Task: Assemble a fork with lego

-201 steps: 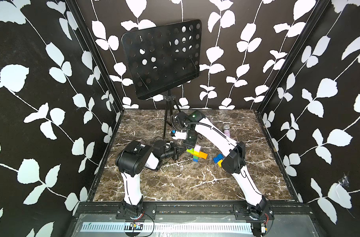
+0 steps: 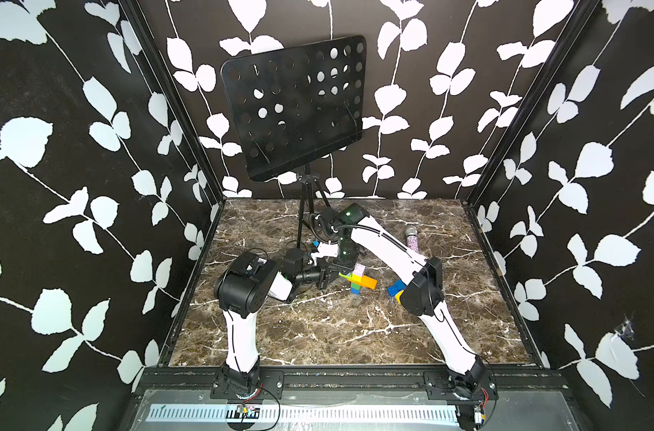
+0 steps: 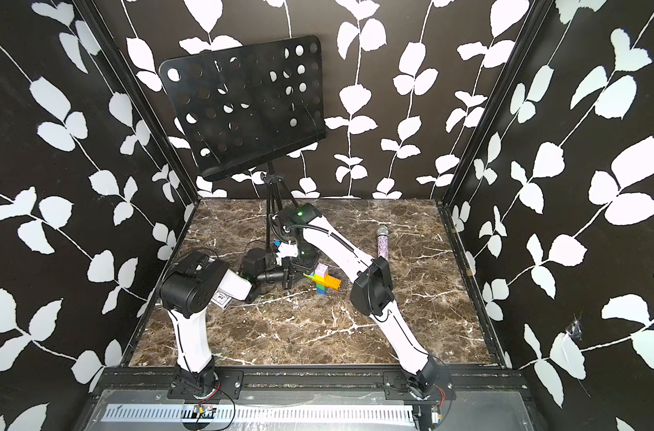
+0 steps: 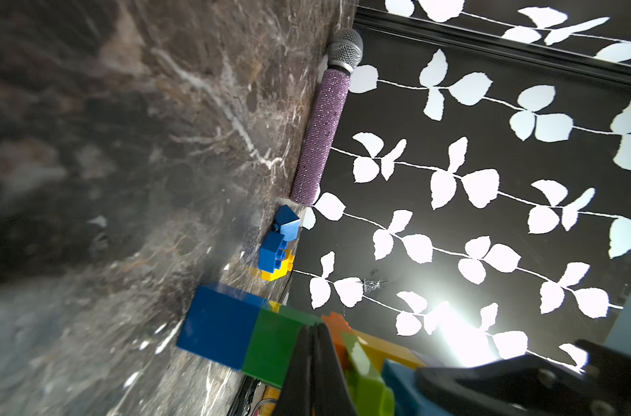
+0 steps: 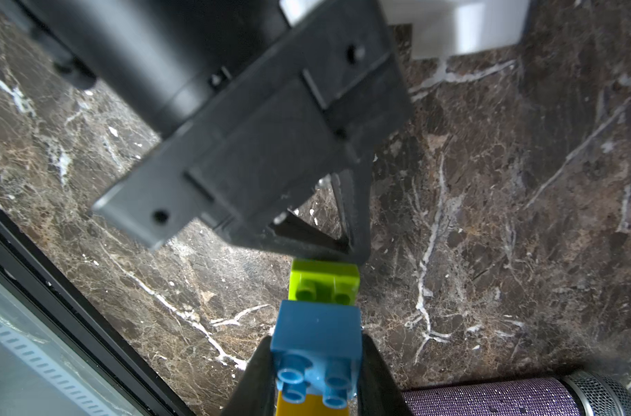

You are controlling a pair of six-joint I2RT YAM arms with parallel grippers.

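In the right wrist view my right gripper is shut on a light blue brick (image 5: 316, 329), part of the joined brick piece. A lime brick (image 5: 323, 277) sticks out beyond it. In the top left view the piece shows an orange bar (image 2: 367, 282) and a pink top (image 2: 359, 268). Dark blue (image 4: 218, 326) and green (image 4: 279, 346) bricks form a stem in the left wrist view. My left gripper is shut, nothing visible between its fingers. Its tips are close against the lime brick's end; contact cannot be told.
Loose blue bricks (image 4: 272, 249) and a yellow one (image 4: 279, 267) lie on the marble table, near a purple microphone (image 4: 321, 131). A music stand (image 2: 298, 107) rises behind the arms. The front of the table is clear.
The left arm has shifted slightly, its elbow a little to the right, while its gripper stays beside the piece. The right arm and the brick piece look unmoved.
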